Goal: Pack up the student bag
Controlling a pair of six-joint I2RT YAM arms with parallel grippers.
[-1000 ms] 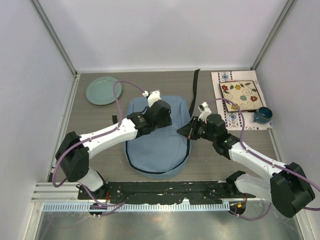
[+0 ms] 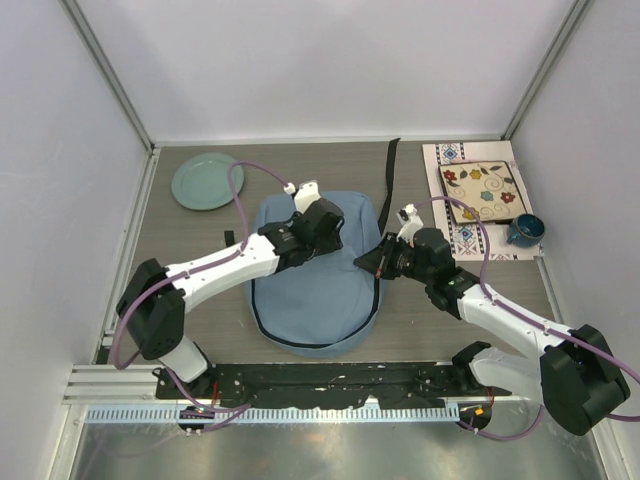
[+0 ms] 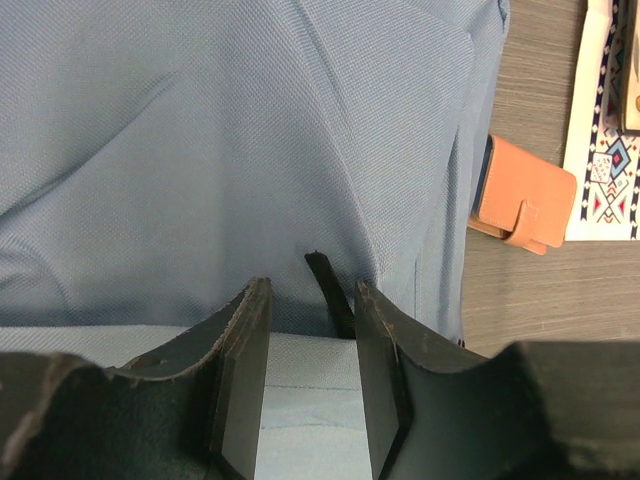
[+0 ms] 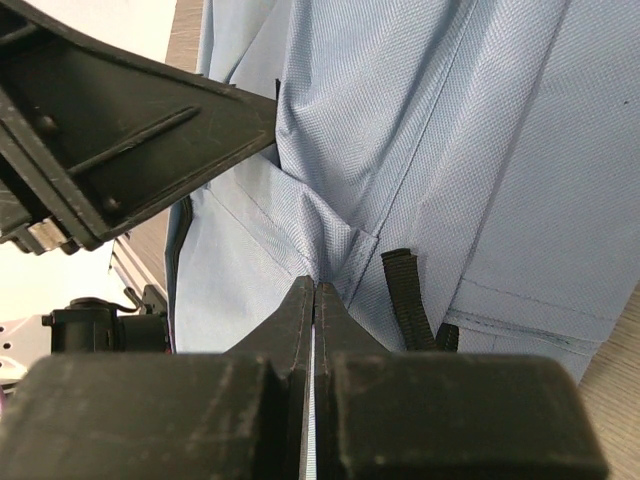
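Note:
The blue-grey bag (image 2: 315, 300) lies flat in the middle of the table, its edge trimmed in black. Over its upper part, my left gripper is part open; a short black tab (image 3: 331, 292) shows between its fingers, near the right one, and the fingers are closing on it. At the bag's right side my right gripper is shut on a fold of the bag's fabric (image 4: 318, 240). A black webbing strap (image 4: 405, 298) lies beside that fold. In the top view both grippers' fingertips partly cover the cloth, and the bag's inside is not visible.
A brown leather case (image 3: 525, 195) lies close to the bag's right side. Further right, a patterned mat (image 2: 465, 240) carries a floral notebook (image 2: 482, 190) and a blue mug (image 2: 525, 230). A green plate (image 2: 203, 181) is at the back left. A long black strap (image 2: 389, 185) extends behind the bag.
The left arm's elbow and cable have shifted slightly, while its gripper stays over the same part of the bag. The right arm and the bag look unchanged.

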